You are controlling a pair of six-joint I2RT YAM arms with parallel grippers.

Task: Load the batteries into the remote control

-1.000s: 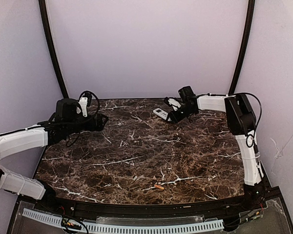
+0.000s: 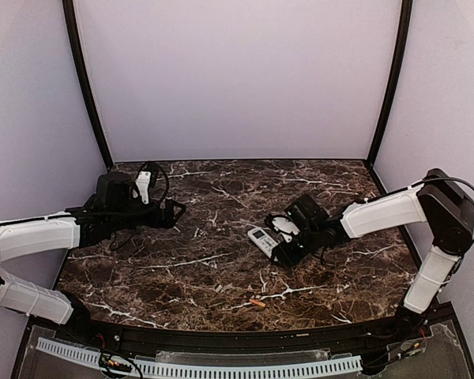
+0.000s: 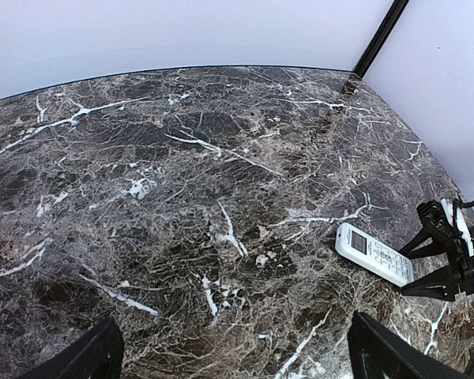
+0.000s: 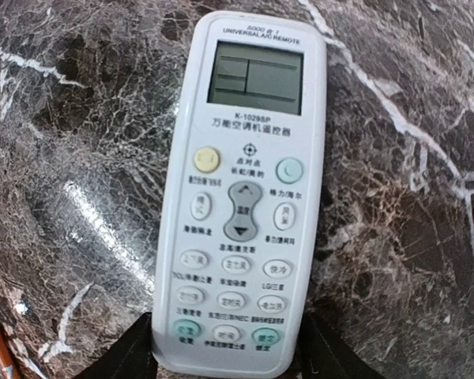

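Note:
The white remote control (image 4: 241, 237) has its buttons and screen facing up. My right gripper is shut on its lower end, one finger (image 4: 134, 351) against each long side. In the top view the remote (image 2: 261, 242) is right of centre, at or close to the table; any gap beneath cannot be told. An orange battery (image 2: 257, 302) lies toward the front, and part of it, an orange piece (image 4: 0, 347), shows in the right wrist view. My left gripper stands open and empty over the left side. The remote's battery compartment is hidden underneath.
Small pale pieces (image 2: 218, 289) lie left of the orange battery, too small to identify. The dark marbled table (image 2: 189, 292) is otherwise bare, with wide free room between the arms. White walls (image 2: 237, 79) enclose the back and sides.
The right gripper has brought the remote from the back of the table toward the front. The left arm has shifted a little forward and right.

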